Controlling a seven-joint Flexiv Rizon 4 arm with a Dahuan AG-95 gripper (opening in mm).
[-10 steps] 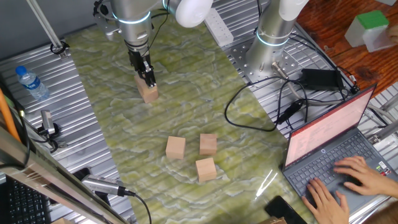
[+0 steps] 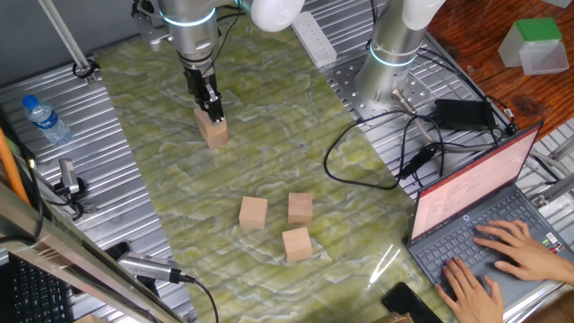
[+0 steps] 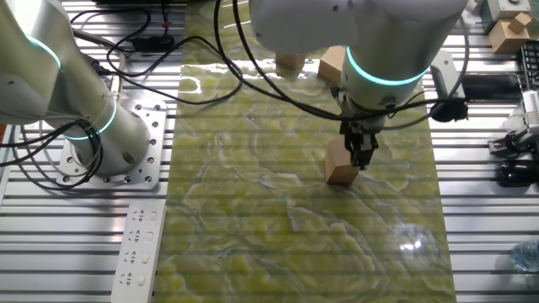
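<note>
A wooden block (image 2: 213,135) stands on the green marbled surface below the arm, looking taller than the other blocks; whether it is one piece or two stacked I cannot tell. My gripper (image 2: 216,117) points down at its top, black fingers overlapping it in exterior view 1. From exterior view 2, the gripper (image 3: 360,160) covers the right side of the same block (image 3: 340,167). Whether the fingers press on the wood is hidden. Three more wooden cubes form a loose group mid-surface: a left one (image 2: 253,213), a right one (image 2: 300,207) and a front one (image 2: 297,244).
A robot base (image 2: 391,76) and a power strip (image 2: 314,39) border the surface on the right. Black cable loops (image 2: 336,161) over its right edge. Someone types on a laptop (image 2: 475,215) at front right. A water bottle (image 2: 47,120) stands left, off the surface.
Over the last second my arm has shifted slightly, the fingertips rising a touch at the tall block. The cubes stay put. A clear lid beside the green-topped box and the typing hands have moved.
</note>
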